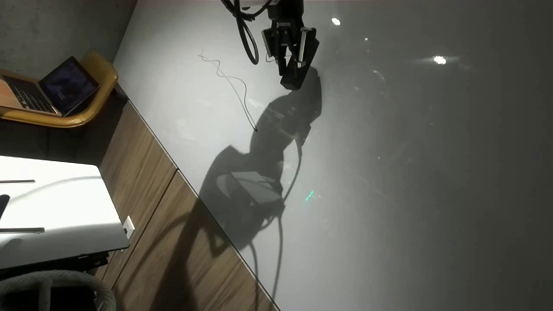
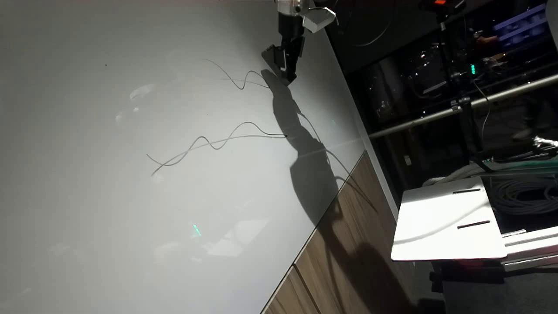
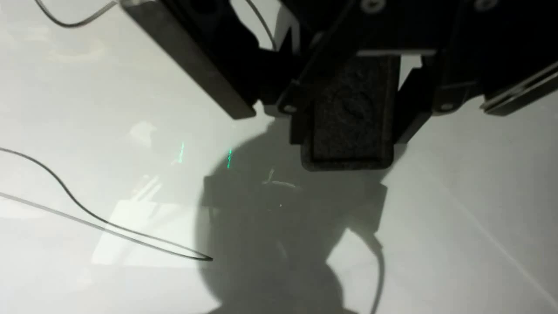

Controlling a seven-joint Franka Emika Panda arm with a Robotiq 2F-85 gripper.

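A dark rectangular block [image 3: 353, 115], like a felt eraser, is held between the fingers of my gripper, which is shut on it. In exterior view 1 my gripper [image 1: 291, 58] is at the top of the glossy white board [image 1: 389, 155], the block [image 1: 297, 77] at its tip. Whether the block touches the board I cannot tell. A thin dark wavy line [image 1: 244, 96] runs on the board left of the gripper. Exterior view 2 shows an upper wavy line [image 2: 243, 81] ending near my gripper [image 2: 282, 65] and a longer one [image 2: 212, 144] below.
Wood panelling [image 1: 176, 228] borders the board's lower edge. Beyond it are a white tabletop [image 1: 57, 207] and a laptop [image 1: 67, 85] on a yellow chair [image 1: 106, 77]. The arm's cable [image 1: 249, 39] hangs beside the gripper. The board's right side is free of objects in exterior view 1.
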